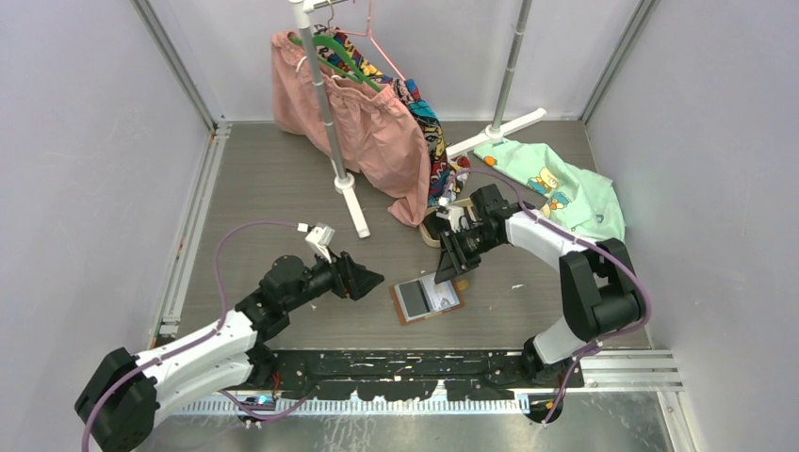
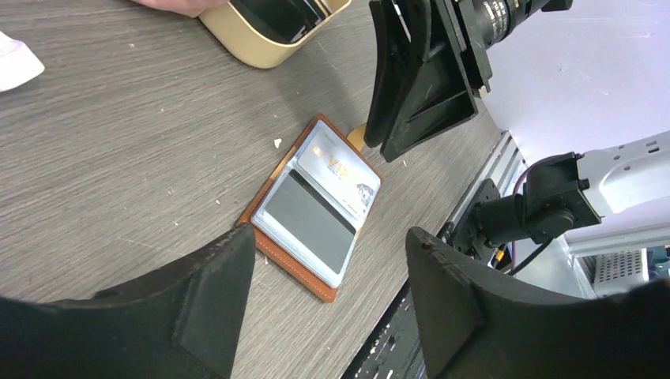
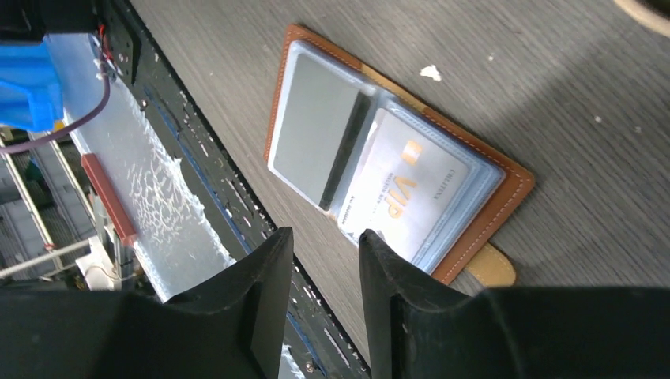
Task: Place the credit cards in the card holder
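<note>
The brown leather card holder (image 1: 403, 315) lies spread flat on the table, clear sleeves up. In one sleeve is a white card marked VIP (image 3: 404, 185); the other sleeve shows a plain grey face (image 3: 316, 122). My left gripper is apart from the holder, off to its left in the top view, its fingers open and empty. Close beside the white card's end, above the holder, my right gripper stands partly open with nothing between its fingers. A tan tab (image 3: 491, 267) sticks out from the holder's edge.
A cream tray (image 2: 265, 51) with dark items stands behind the holder, partly covered by my right arm in the top view. Pink cloth (image 1: 377, 141) hangs from a rack, and a green cloth (image 1: 575, 188) lies at the back right. Table left of the holder is clear.
</note>
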